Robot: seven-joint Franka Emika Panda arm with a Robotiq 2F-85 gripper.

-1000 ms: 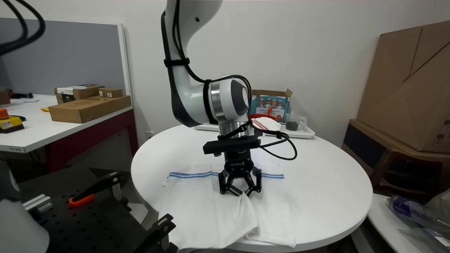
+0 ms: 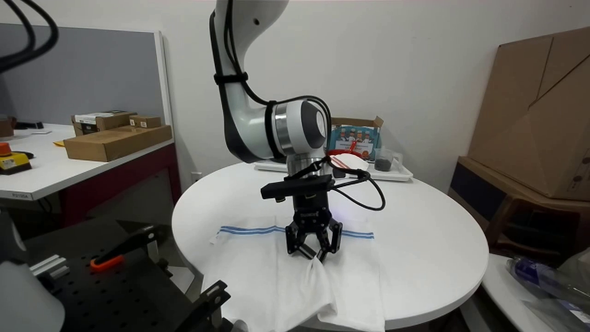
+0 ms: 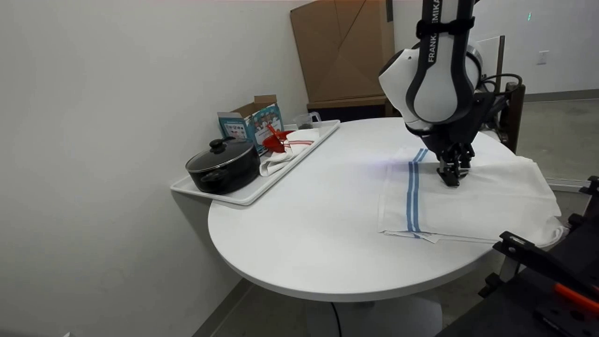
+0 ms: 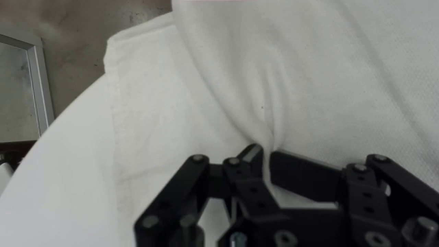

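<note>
A white cloth (image 2: 249, 282) with blue stripes at its far end lies over the near part of the round table (image 2: 431, 243), its near edge hanging past the rim. My gripper points down onto the cloth, shut on a thin pinched fold of it. In the wrist view, creases run from the fingertips up across the fabric. Exterior view 2 shows the gripper (image 3: 453, 179) low over the cloth (image 3: 488, 196), where the pinched fold itself is hidden.
On the table's far side a white tray (image 3: 255, 194) bears a black lidded pot (image 3: 224, 168), an open box (image 3: 264, 120), a red bowl (image 3: 275, 143), another cloth and a clear cup (image 2: 384, 159). Bare tabletop lies between tray and striped cloth.
The cloth's near edge now hangs slightly lower. The gripper has turned slightly, with little other motion.
</note>
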